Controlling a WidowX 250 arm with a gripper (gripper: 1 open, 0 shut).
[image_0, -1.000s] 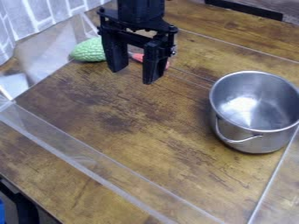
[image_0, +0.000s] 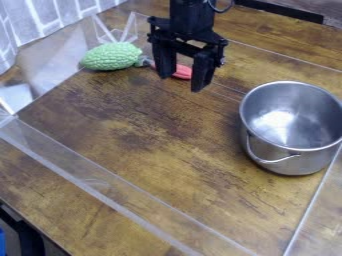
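The black gripper (image_0: 185, 68) hangs at the upper middle of the camera view, its two fingers apart. Just behind it lies a small pink object (image_0: 181, 73), partly hidden by the fingers; I cannot tell whether they touch it. A green textured corn-like toy (image_0: 111, 57) lies to the left of the gripper. A large metal pot (image_0: 289, 125) stands at the right, apart from the gripper.
The wooden table (image_0: 147, 170) is bare in the middle and front. Clear plastic edging runs along the left and right sides. Dark space shows at the lower left and upper right.
The gripper has moved toward the back of the table and slightly right, appearing smaller. The pot and green toy are in the same places.
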